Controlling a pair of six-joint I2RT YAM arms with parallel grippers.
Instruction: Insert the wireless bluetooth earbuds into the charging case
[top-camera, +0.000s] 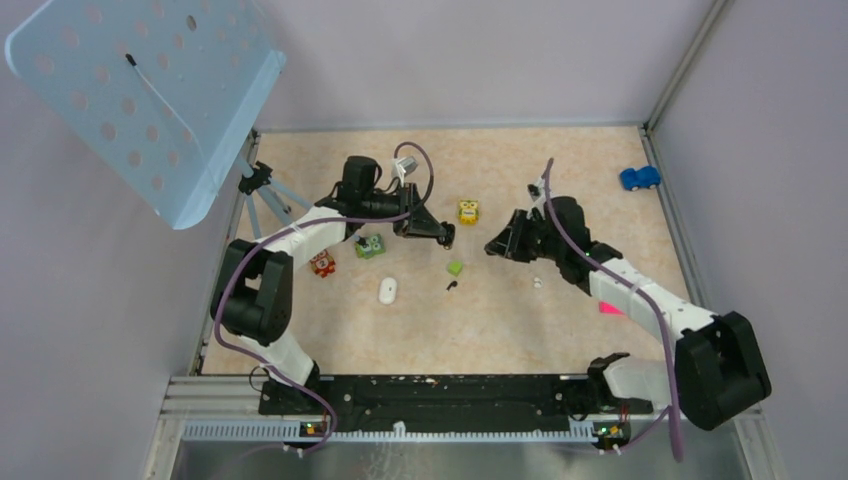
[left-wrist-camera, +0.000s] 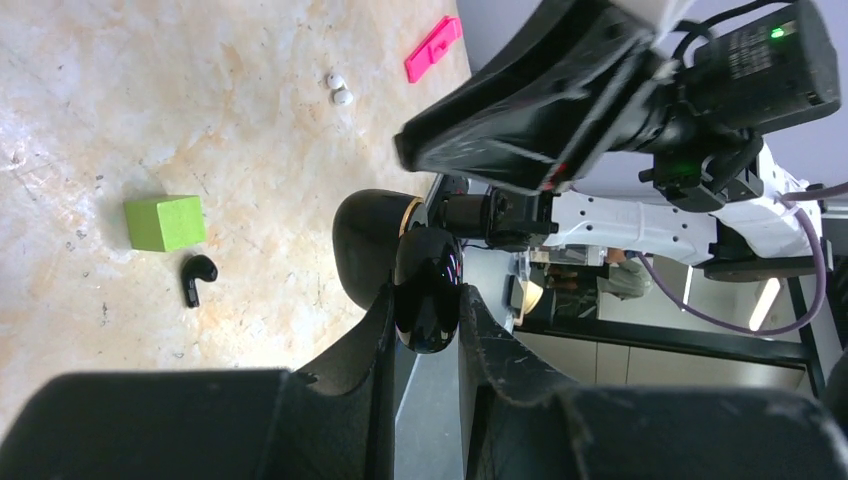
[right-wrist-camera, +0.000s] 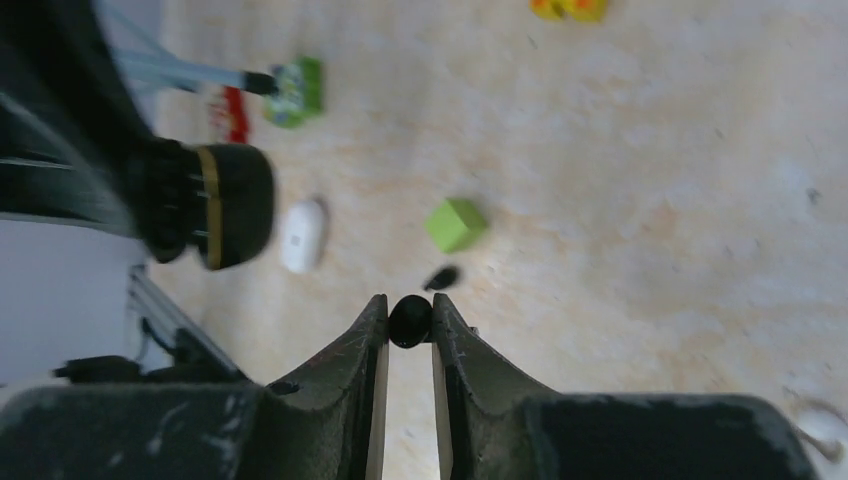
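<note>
The black charging case (top-camera: 447, 236) stands with its lid raised, and my left gripper is shut on it above the table. In the left wrist view the glossy case (left-wrist-camera: 370, 245) shows a gold hinge line; its sockets are hidden. My right gripper pinches a black earbud (right-wrist-camera: 409, 320) between its fingertips, off the table and to the right of the case. The earbud's stem is mostly out of sight. A second black earbud (left-wrist-camera: 198, 278) lies on the table near the green cube (left-wrist-camera: 165, 222).
A white mouse-like object (top-camera: 388, 290) lies left of centre. A yellow toy (top-camera: 468, 211) sits behind the grippers. Two small white pieces (top-camera: 537, 282) lie below the right gripper, with a pink clip (top-camera: 611, 308) farther right. The front middle is clear.
</note>
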